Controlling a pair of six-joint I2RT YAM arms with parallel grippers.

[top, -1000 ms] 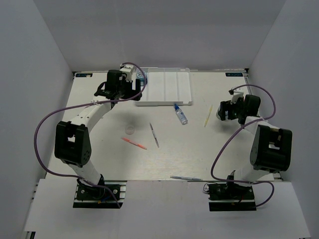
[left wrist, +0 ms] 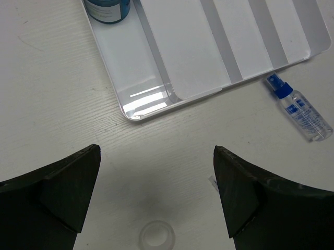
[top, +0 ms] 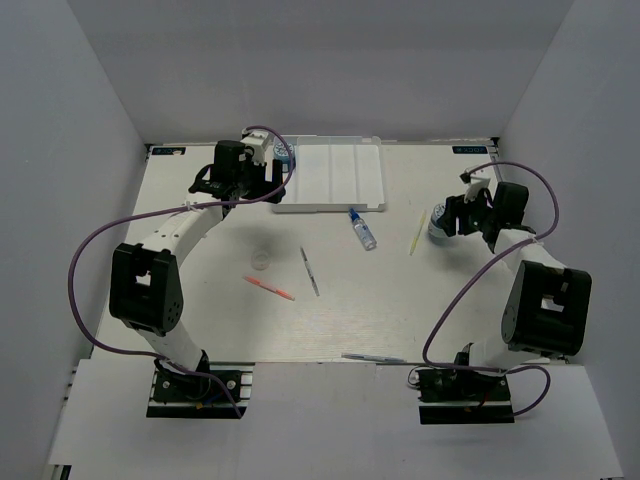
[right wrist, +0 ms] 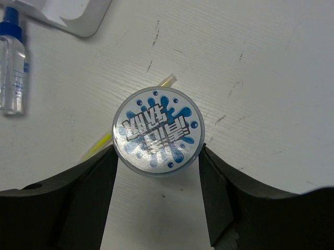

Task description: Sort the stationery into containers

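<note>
A white divided tray lies at the back, with a blue jar in its left compartment. My left gripper hangs open just before it, empty. My right gripper is shut on a round container with a blue-splash lid. Beside it lies a yellow pen. A blue-capped spray bottle lies left of that. An orange pen, a thin pen, a clear ring and another pen at the front edge lie on the table.
The front middle of the white table is mostly clear. Grey walls stand behind and at both sides.
My right gripper and the container in it have shifted slightly left, toward the yellow pen. The left arm is unchanged.
</note>
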